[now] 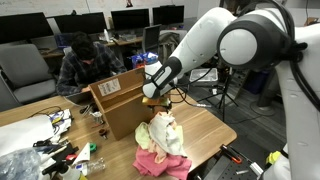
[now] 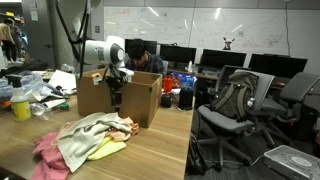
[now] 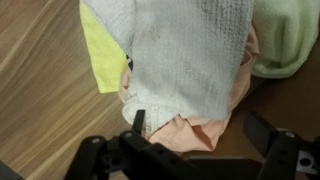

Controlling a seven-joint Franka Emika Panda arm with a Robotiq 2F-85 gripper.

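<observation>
Several cloths lie in a loose pile on the table in front of an open cardboard box (image 1: 125, 108). The wrist view shows a pale grey towel (image 3: 190, 65) on top, a yellow cloth (image 3: 103, 55) at its left, peach cloth (image 3: 187, 134) beneath it and a pale green cloth (image 3: 285, 38) at upper right. Pink cloth (image 2: 50, 155) spreads at the pile's near side. My gripper points down over the pile's edge beside the box. Its fingers (image 3: 137, 121) stand wide apart, with no cloth visibly pinched; contact with the pile cannot be judged.
Loose tools and small items lie left of the box, with a clear plastic bag (image 1: 22, 163) farther left. Bare wooden table (image 2: 165, 150) extends to the right of the cloths. A person (image 1: 90, 68) sits behind the box.
</observation>
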